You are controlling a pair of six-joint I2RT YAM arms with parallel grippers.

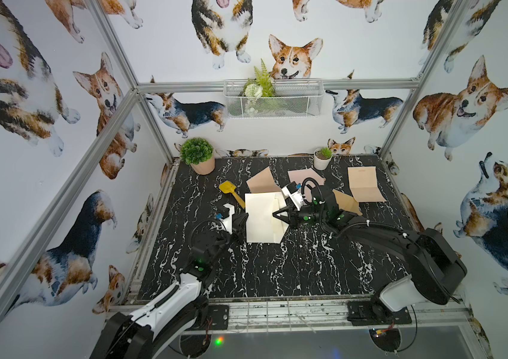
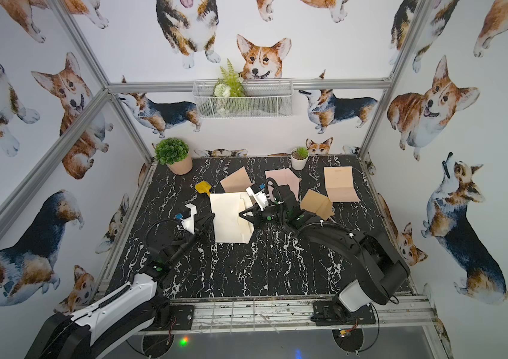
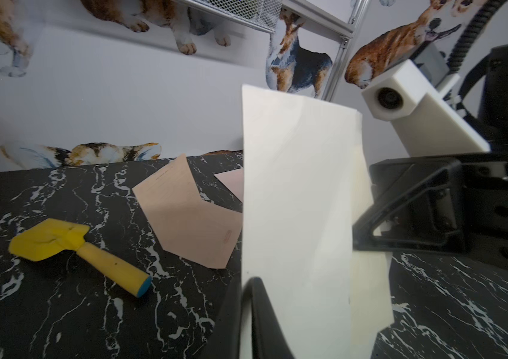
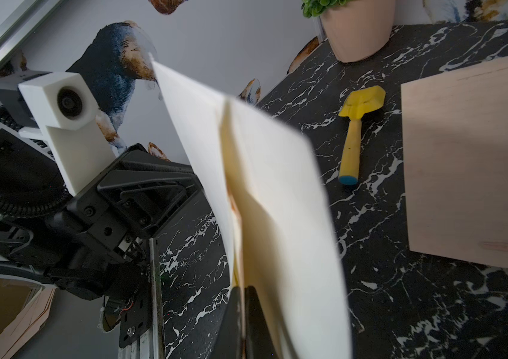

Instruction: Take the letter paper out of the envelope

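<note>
A cream-white envelope point(image 1: 259, 218) stands in mid table between both arms, with a narrower creamy layer along its right side. In the right wrist view its white panels point(image 4: 289, 197) gape apart, and a thin layer shows inside. Which layer is the letter paper I cannot tell. At the right side my right gripper point(image 1: 276, 214) is shut, a thin layer between its fingers. My left gripper point(image 1: 244, 216) is shut at the white panel's left edge; in the left wrist view that edge point(image 3: 243, 197) runs down to the fingertips, and no firm hold shows.
A yellow shovel point(image 1: 228, 188) lies behind the left gripper. Folded pinkish papers point(image 1: 262, 179), a tan one point(image 1: 346, 202) and an open beige one point(image 1: 363, 182) lie behind. Potted plants point(image 1: 202, 165) line the back. The front table is clear.
</note>
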